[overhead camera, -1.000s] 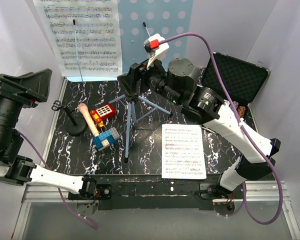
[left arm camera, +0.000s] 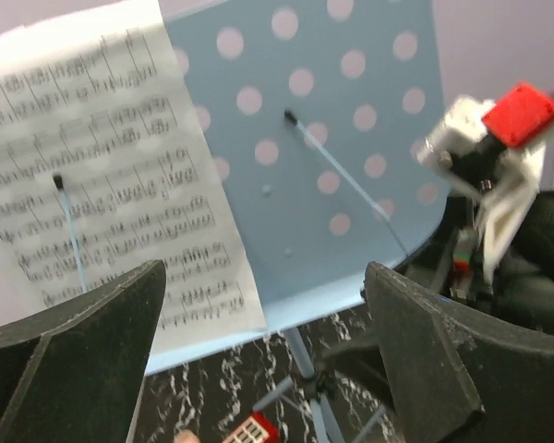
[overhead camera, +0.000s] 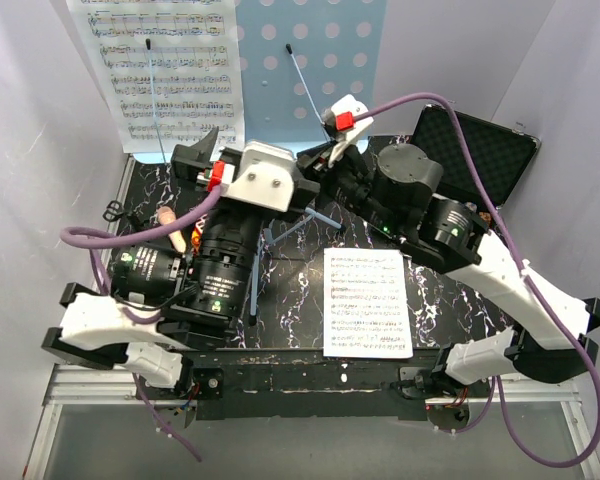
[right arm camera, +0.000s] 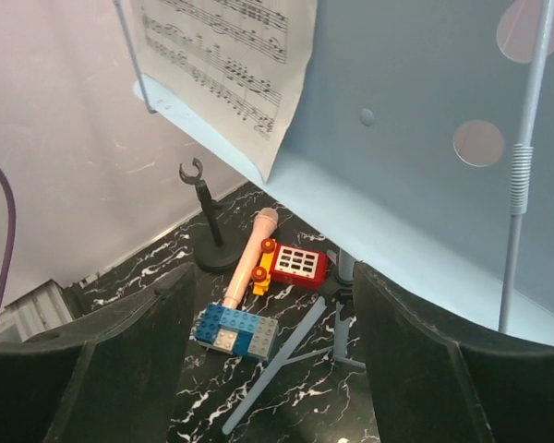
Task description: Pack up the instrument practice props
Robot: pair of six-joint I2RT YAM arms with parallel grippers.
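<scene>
A light blue music stand (overhead camera: 310,70) holds a music sheet (overhead camera: 175,70) under wire clips, on a tripod (left arm camera: 323,415). My left gripper hangs before the stand, fingers apart with nothing between. My right gripper stands open at the stand's right part, nothing visibly between its fingers. Below the stand lie a pink microphone (right arm camera: 254,249), a red toy (right arm camera: 295,266), a blue brick piece (right arm camera: 240,330) and a black microphone holder (right arm camera: 212,245).
An open black case (overhead camera: 475,165) is at the right back. A loose music sheet (overhead camera: 365,300) lies at the front right. Walls enclose both sides.
My left arm has swung right from the left edge to the middle, over the props. My right gripper has moved right and slightly toward the front along the stand.
</scene>
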